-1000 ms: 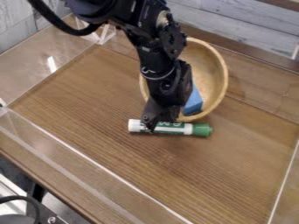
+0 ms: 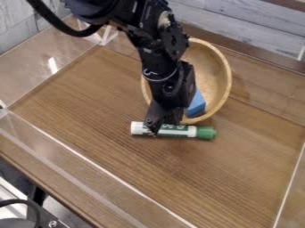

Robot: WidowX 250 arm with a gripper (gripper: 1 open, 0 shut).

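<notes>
A white and green tube [image 2: 193, 132] lies on the wooden table [image 2: 84, 125]. Directly over its left half is my black gripper [image 2: 160, 119], pointing down; whether its fingers touch the tube is unclear, and their opening is hard to see. Behind the gripper sits a light wooden bowl [image 2: 217, 76] with a blue object [image 2: 197, 103] inside, partly hidden by the arm.
The table is clear to the left, front and right of the tube. Light walls or panels [image 2: 251, 31] border the table at the back, and clear plastic edging runs along the left.
</notes>
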